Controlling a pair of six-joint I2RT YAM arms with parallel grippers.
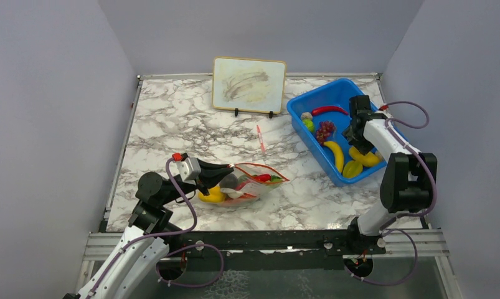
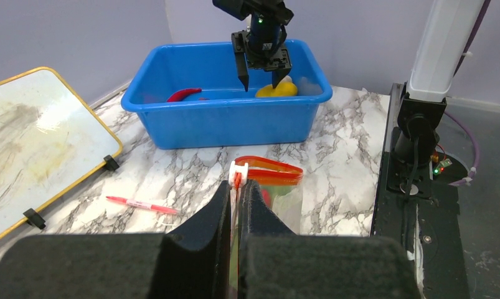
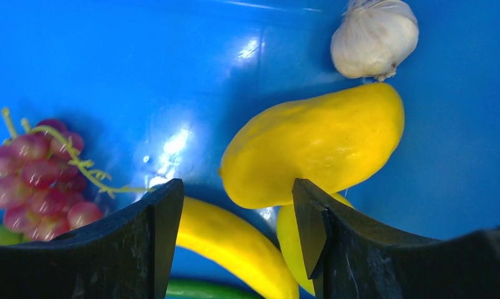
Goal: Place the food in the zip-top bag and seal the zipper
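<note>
The clear zip top bag [image 1: 247, 193] with a red-orange zipper edge lies on the table, its mouth gaping toward the right, with red, green, yellow and dark food inside. My left gripper is shut on the bag's edge at the white zipper slider [image 2: 238, 174]. Over the blue bin, my right gripper stands with its fingers well apart and nothing between them. Below it in the right wrist view are a yellow mango [image 3: 316, 146], a banana [image 3: 225, 240], a garlic bulb [image 3: 375, 38] and red grapes [image 3: 42, 174].
The blue bin [image 1: 314, 147] fills the table's right side; its walls rise around the right gripper. It also holds a red chili [image 1: 329, 109] and a green lime [image 1: 309, 125]. A whiteboard [image 1: 248, 85] stands at the back, a red-white marker [image 1: 261, 138] before it.
</note>
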